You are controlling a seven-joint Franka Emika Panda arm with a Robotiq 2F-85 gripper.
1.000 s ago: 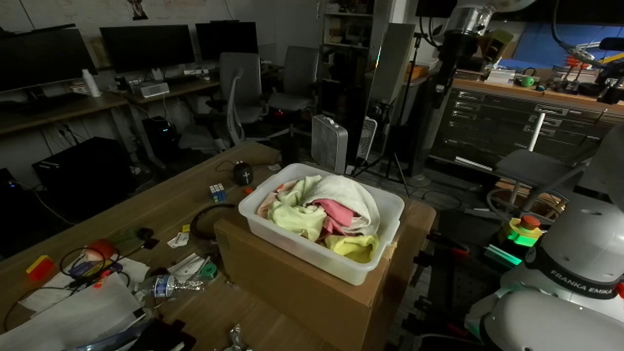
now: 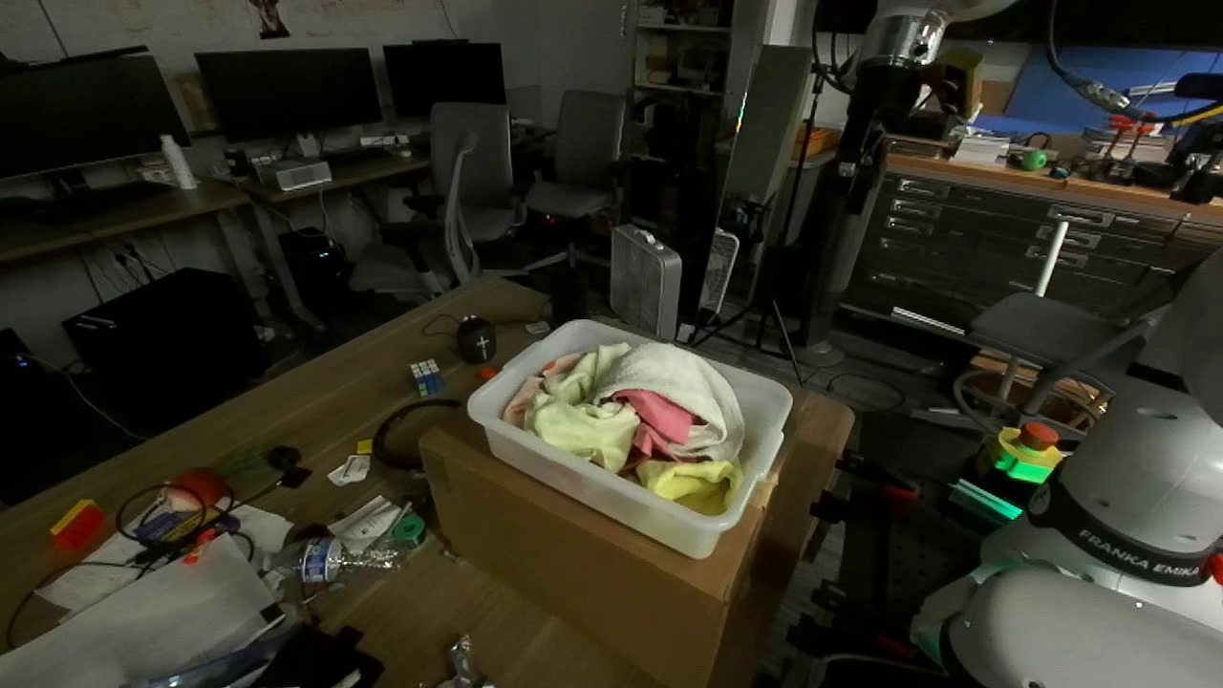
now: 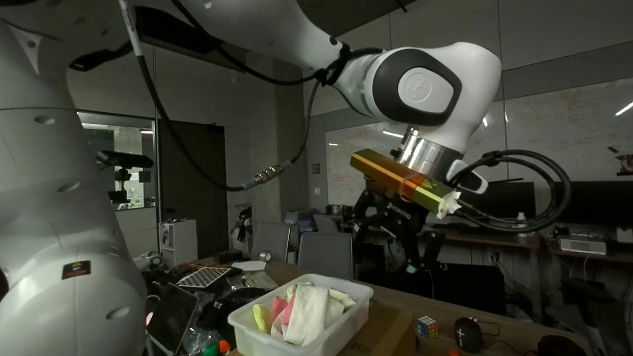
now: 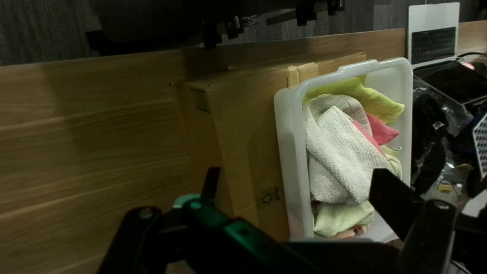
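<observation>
A white plastic bin [image 2: 550,468] holds a heap of cloths and sits on a cardboard box [image 2: 573,556]. On top of the heap lies a white towel [image 4: 340,155], with a pink cloth [image 4: 382,130], a yellow cloth [image 4: 379,102] and a pale green cloth [image 4: 340,218] showing around it. My gripper is open above the box and bin, its fingers [image 4: 396,201] far apart and no object held between them. From the side, the gripper's black body [image 3: 397,216] hangs well above the cloths.
Bare tabletop [image 4: 100,150] lies beside the box. A Rubik's cube [image 2: 426,377] and a black speaker [image 2: 476,339] stand behind the bin. Cables, papers and a plastic bottle [image 2: 332,560] clutter the table's near left; a laptop [image 4: 433,34] sits past the bin.
In exterior view 1 the arm's end and gripper have shifted slightly left. The bin and cloths look unchanged.
</observation>
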